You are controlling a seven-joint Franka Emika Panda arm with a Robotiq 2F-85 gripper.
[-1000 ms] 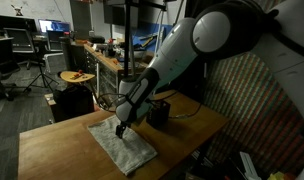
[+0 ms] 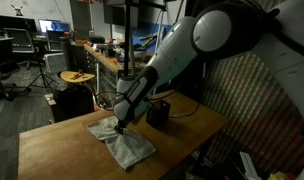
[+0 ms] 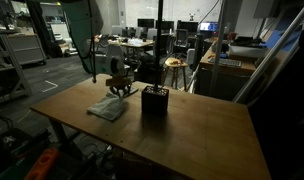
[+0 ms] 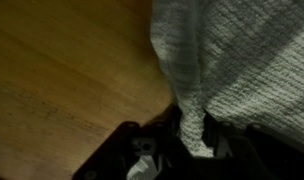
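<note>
A light grey cloth (image 2: 127, 147) lies on the wooden table, its far-right edge drawn inward and creased. At that edge, my gripper (image 2: 120, 127) points down and reaches the fabric. In the wrist view, a raised fold of the cloth (image 4: 192, 90) runs down between the dark fingertips of my gripper. Some space shows between the fingers, and whether they press on the fold is not clear. The second exterior view has the cloth (image 3: 107, 107) bunched and raised at the gripper (image 3: 119, 92).
Close to the cloth stands a black open box (image 3: 154, 100). Bare wood covers much of the table (image 3: 207, 125) on the box's other side. A dark vertical post (image 3: 160, 45) rises behind the box.
The cloth's far-right edge, straighter before, is now pulled in and creased at the gripper. The arm has shifted only slightly.
</note>
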